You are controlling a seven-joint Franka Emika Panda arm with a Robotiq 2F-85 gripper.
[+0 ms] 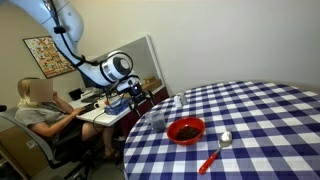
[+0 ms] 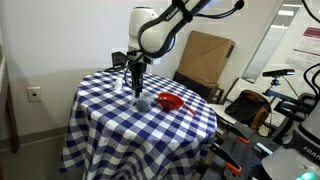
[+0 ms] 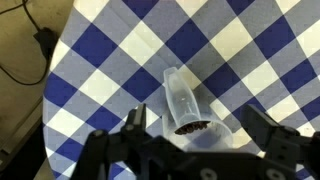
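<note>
My gripper (image 1: 138,98) stands open above the left end of the table, a pale, long thing between its fingers. Beneath it in the wrist view lies a clear, cup-like vessel (image 3: 207,138) with a pale, long part (image 3: 178,92) reaching up from it. Something brown shows at its mouth; whether these are one thing or two I cannot tell. In exterior view 1 a greyish cup (image 1: 157,122) sits just right of and below the gripper. To its right is a red bowl (image 1: 186,131) with dark contents, and beyond that a spoon (image 1: 214,153) with a red handle.
A small white container (image 1: 180,100) stands farther back on the blue-and-white checked cloth (image 1: 255,125). The table's right side is bare. A seated person (image 1: 45,115) is at the left, away from the cup. The table edge shows at the left of the wrist view.
</note>
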